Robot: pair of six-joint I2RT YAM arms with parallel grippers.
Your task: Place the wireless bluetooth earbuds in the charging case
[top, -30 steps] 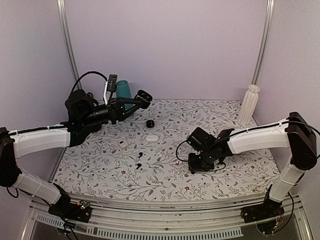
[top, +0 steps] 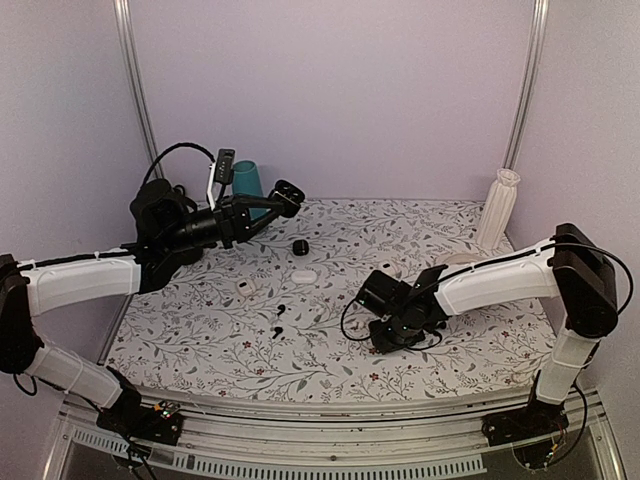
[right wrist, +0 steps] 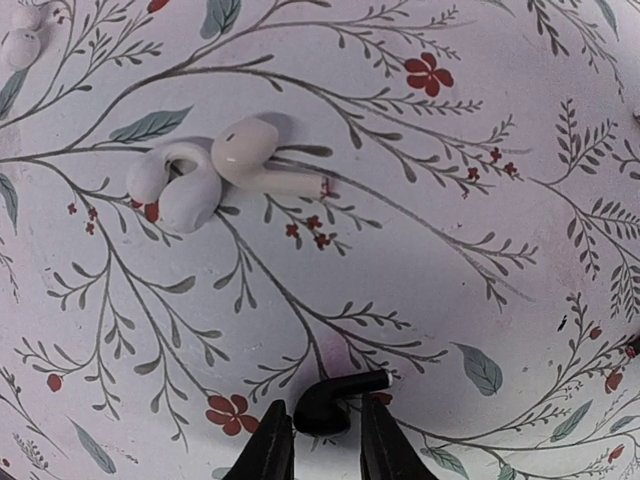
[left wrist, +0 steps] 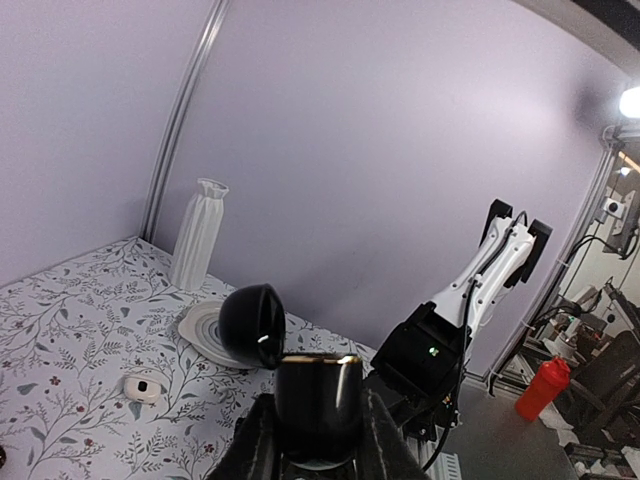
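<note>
Raised at the left, my left gripper (top: 262,205) is shut on a black charging case (left wrist: 318,405), its lid (left wrist: 250,325) open. My right gripper is down at the table right of centre, shut on a black earbud (right wrist: 322,405) whose stem points right. White earbuds (right wrist: 268,165) and a white looped piece (right wrist: 180,195) lie beyond it in the right wrist view. Two small black pieces (top: 279,331) lie left of centre in the top view.
A white vase (top: 498,210) and plate (left wrist: 200,330) stand at the back right, a teal cup (top: 247,178) at the back left. A black case (top: 300,247) and white cases (top: 304,276) lie mid-table. The front-left tabletop (top: 200,360) is fairly clear.
My right arm has shifted slightly left and toward the front, its gripper now lower at the table. The left arm holding the case has not visibly moved.
</note>
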